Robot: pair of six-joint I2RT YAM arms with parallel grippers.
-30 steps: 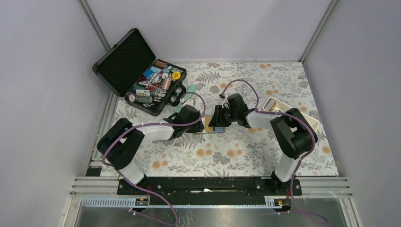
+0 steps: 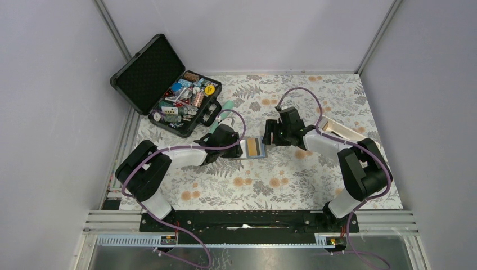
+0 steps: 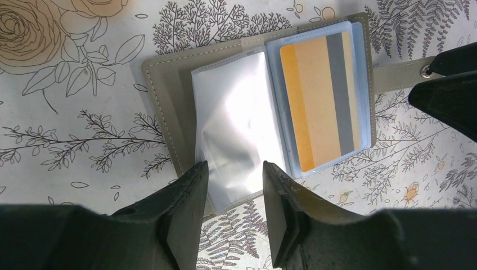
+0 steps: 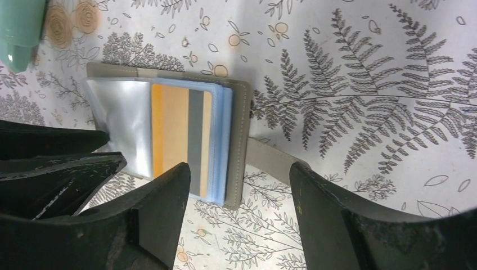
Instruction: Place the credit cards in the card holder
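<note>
The grey card holder [image 3: 173,126] lies opened flat on the table, a clear sleeve [image 3: 239,107] on one side and bluish sleeves [image 3: 363,95] on the other. A gold card [image 3: 315,101] with a dark stripe lies within the bluish side, apparently inside a sleeve. Around the near end of the clear sleeve, my left gripper is shut on the holder, its fingertips some way apart. To the right of the card, my right gripper stands open above the holder's edge and strap [image 4: 273,160], holding nothing.
An open black case [image 2: 185,104] full of small items stands at the back left. A green object [image 2: 219,118] lies beside it, behind the left gripper. At the right is a white tray [image 2: 354,133], partly covered by the right arm. The table's front middle is clear.
My right gripper has moved right, away from over the card. The gold card now sits farther right over the bluish side. The left arm has stayed in place.
</note>
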